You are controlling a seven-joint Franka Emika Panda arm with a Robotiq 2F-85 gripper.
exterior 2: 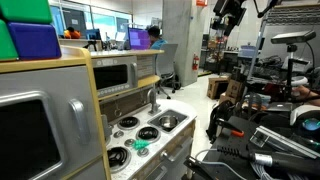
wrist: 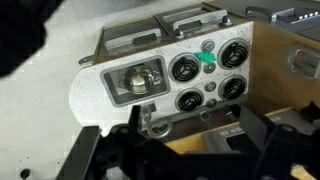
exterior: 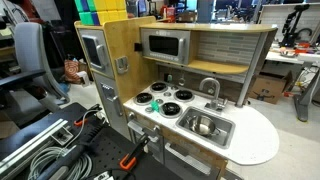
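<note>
In the wrist view my gripper hangs high over a toy kitchen, its dark fingers spread apart with nothing seen between them. Below, a metal pot (wrist: pixel 137 74) sits in the sink (wrist: pixel 120 98). A small green item (wrist: pixel 206 57) lies among the stove burners (wrist: pixel 185 68); exterior view 1 also has this green item (exterior: pixel 156 106) on the stovetop. Exterior view 2 places the arm (exterior 2: pixel 262 10) at the upper right, well clear of the counter. Exterior view 1 does not show the gripper.
A silver faucet (exterior: pixel 212 92) rises behind the sink. The microwave (exterior: pixel 165 44) sits under a wooden shelf (exterior: pixel 220 62), with a tall cabinet (exterior: pixel 97 50) to its left. White counter (exterior: pixel 252 135) right of the sink is bare. Cables (exterior: pixel 52 160) lie on the dark table.
</note>
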